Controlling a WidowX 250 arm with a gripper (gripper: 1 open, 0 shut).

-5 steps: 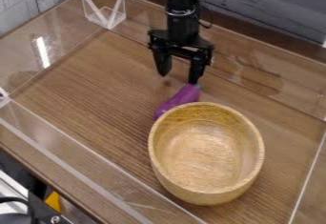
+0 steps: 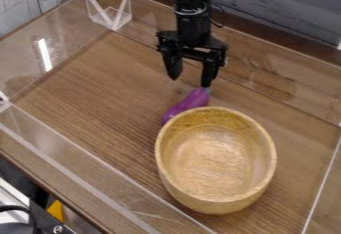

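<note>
A purple elongated object lies slanted on the wooden table, just behind a large tan bowl. My black gripper hangs above and behind the purple object, its two fingers apart and open, with nothing seen held between them. The arm reaches in from the top centre.
The tan bowl fills much of the lower right. A white wire-like frame stands at the back left. The left part of the table is mostly clear. Dark cables or fittings show at the bottom left corner.
The gripper has shifted only slightly over the last second, staying above the purple object. The object and bowl look unmoved.
</note>
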